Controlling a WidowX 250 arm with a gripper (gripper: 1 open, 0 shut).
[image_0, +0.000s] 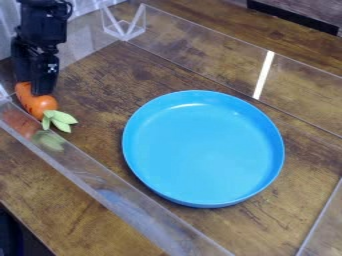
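An orange toy carrot (38, 102) with pale green leaves lies at the left, beside the clear wall of the enclosure. Just above it, the black gripper (32, 70) hangs at the upper left, open, its lower end close to the carrot's top. Whether it touches the carrot cannot be made out. A large light-blue plate (202, 148) lies right of centre on the wooden floor.
Clear plastic walls (120, 200) run along the left, back and right of the area. The wooden floor (120, 75) between the carrot and the plate is bare. A white strip (263, 74) stands out at the upper right.
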